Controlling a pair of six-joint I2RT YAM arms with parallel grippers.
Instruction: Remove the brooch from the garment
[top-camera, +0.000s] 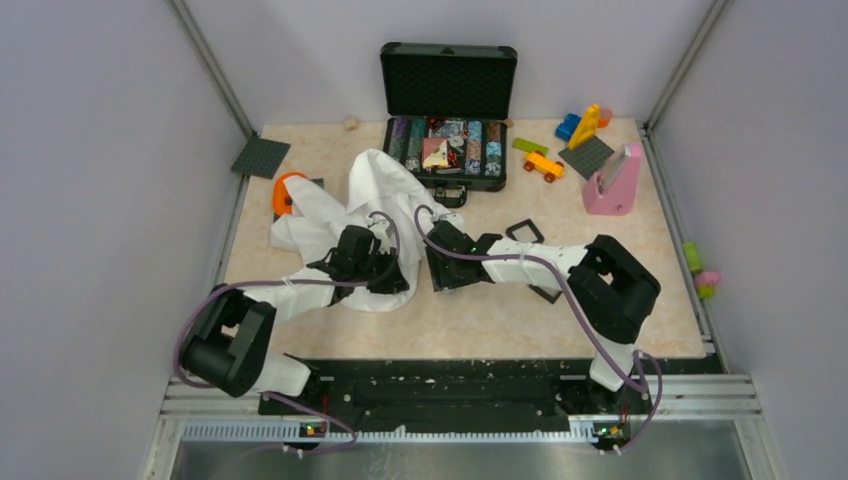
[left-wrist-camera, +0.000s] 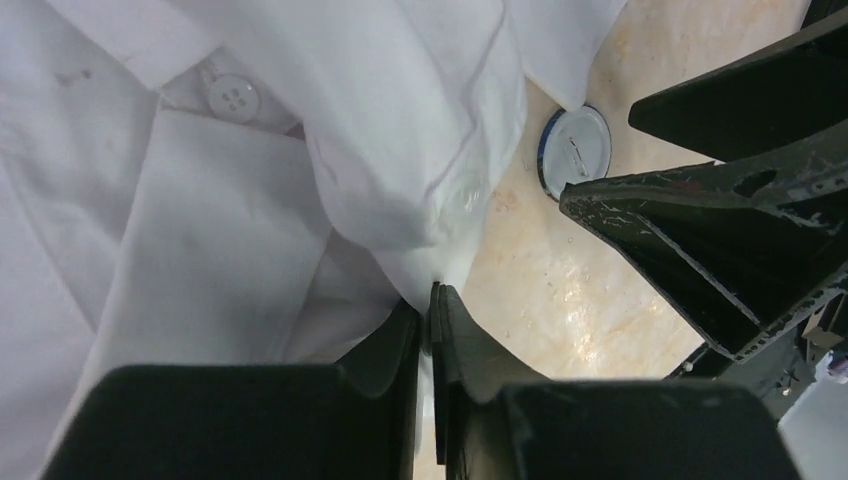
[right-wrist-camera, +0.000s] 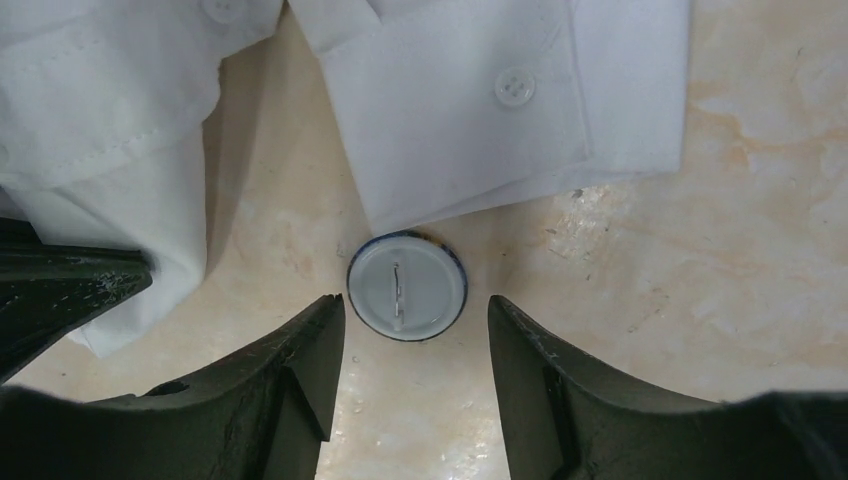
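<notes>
The brooch, a round disc (right-wrist-camera: 430, 290) with a pin on its pale back, lies face down on the table just off the tip of the white garment's (right-wrist-camera: 450, 120) collar or cuff. From the left wrist view the brooch (left-wrist-camera: 590, 140) looks apart from the larger folds and close to a fabric corner. My right gripper stands part open, one finger on either side of the disc's lower edge, neither visibly touching it. Shut on a bunched fold of the garment (left-wrist-camera: 240, 230) is my left gripper. From above, the arms hide the brooch almost wholly.
Behind the garment stands an open black case (top-camera: 447, 150). A dark frame (top-camera: 525, 232) lies right of the right gripper, and a pink holder (top-camera: 614, 185) at far right. Both grippers are close together. Bare table (top-camera: 450, 335) lies in front.
</notes>
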